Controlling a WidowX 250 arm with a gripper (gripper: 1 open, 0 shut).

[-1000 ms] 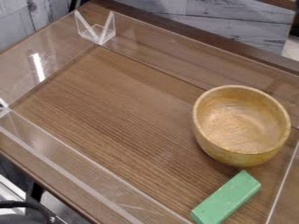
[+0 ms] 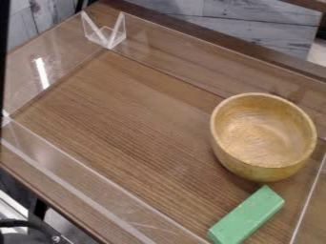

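Observation:
A wooden bowl [image 2: 262,135] sits upright and empty on the right side of the wooden table. Below it, near the bottom right, lies a green rectangular block [image 2: 247,214], apart from the bowl. My gripper cannot be made out in the camera view; only some dark shapes show along the left edge.
Clear plastic edging runs round the table, with an upright clear piece [image 2: 106,31] at the top left. The middle and left of the table are clear. A grey plank surface [image 2: 242,24] lies beyond the back edge.

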